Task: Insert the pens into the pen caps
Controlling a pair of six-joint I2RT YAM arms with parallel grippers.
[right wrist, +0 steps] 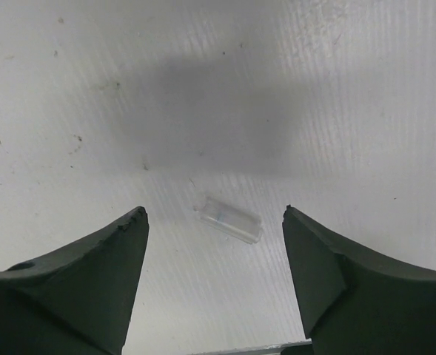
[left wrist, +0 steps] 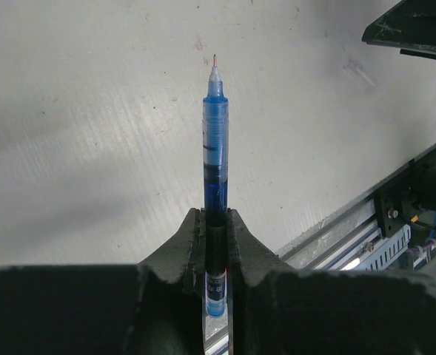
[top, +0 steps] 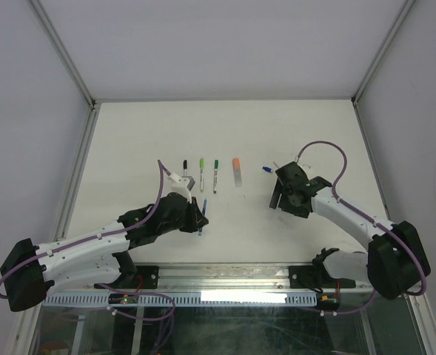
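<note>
My left gripper is shut on a blue pen (left wrist: pixel 215 133), held with its tip pointing away. My right gripper stands open over the table; between and below its fingers lies a small clear piece (right wrist: pixel 229 220), possibly a cap. In the top view a short blue cap (top: pixel 266 168) lies left of a pale stick partly hidden by the right arm. Pens lie in a row: a black one (top: pixel 185 165), a light green one (top: pixel 201 174) and a green one (top: pixel 215 174).
An orange-and-clear flat item (top: pixel 236 171) lies right of the pens. The back of the white table (top: pixel 225 126) is clear. A metal rail runs along the front edge.
</note>
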